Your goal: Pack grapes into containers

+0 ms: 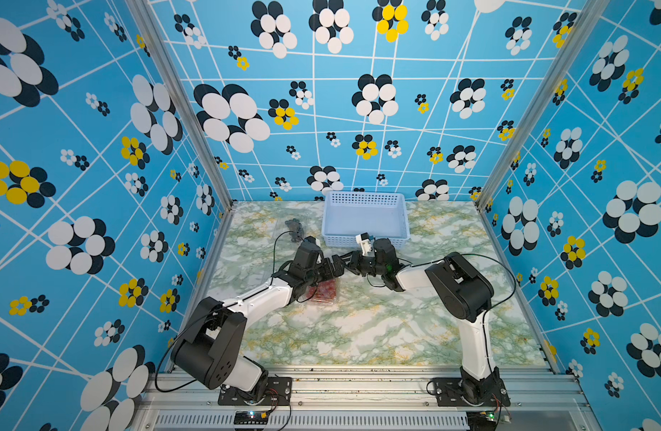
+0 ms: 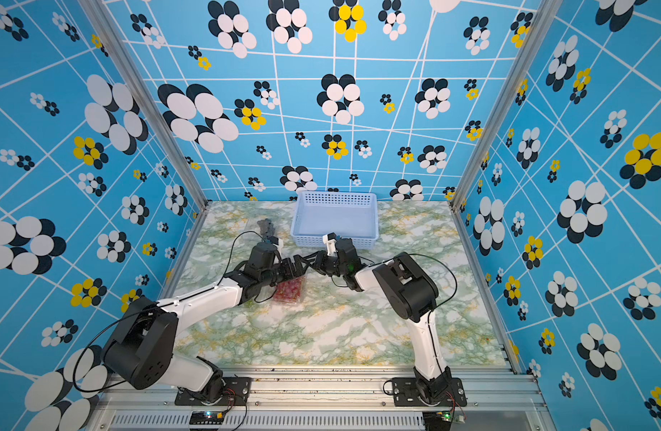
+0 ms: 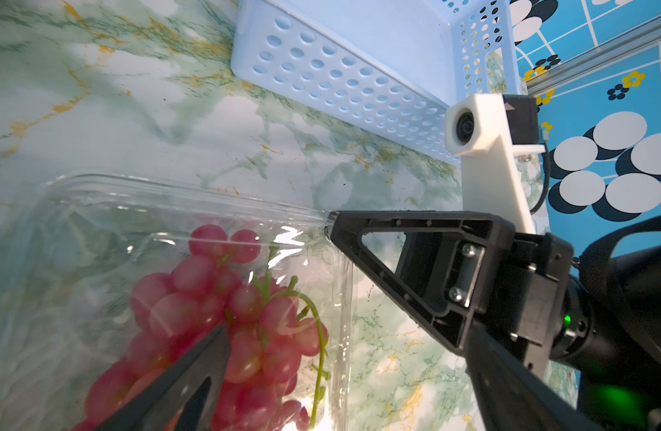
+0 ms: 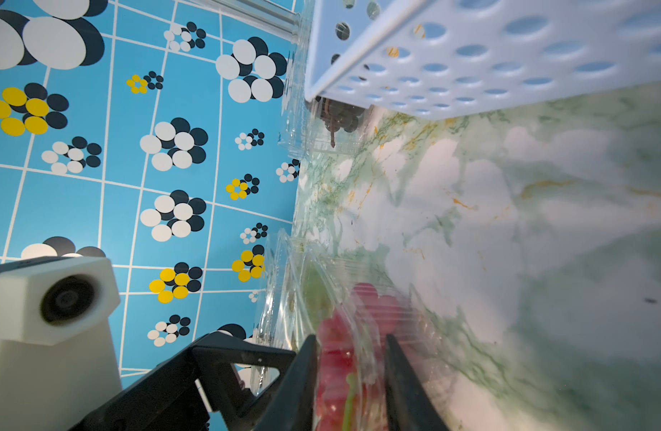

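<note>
A clear plastic container (image 3: 93,179) with red grapes (image 3: 244,316) inside lies on the table under my left gripper. That gripper stands open, its fingers wide apart above the container and nothing held. The right gripper comes from the right to the container's corner. In the right wrist view the clear corner, with grapes (image 4: 337,337) behind it, shows between its fingers; whether they are pressed on it cannot be told. In the left wrist view a right fingertip (image 3: 334,219) meets the container's rim corner.
A light blue perforated basket (image 1: 366,241) stands empty at the back middle, close behind the right gripper. Another clear container with dark grapes (image 1: 295,230) is at the back left. The front and right of the table are clear.
</note>
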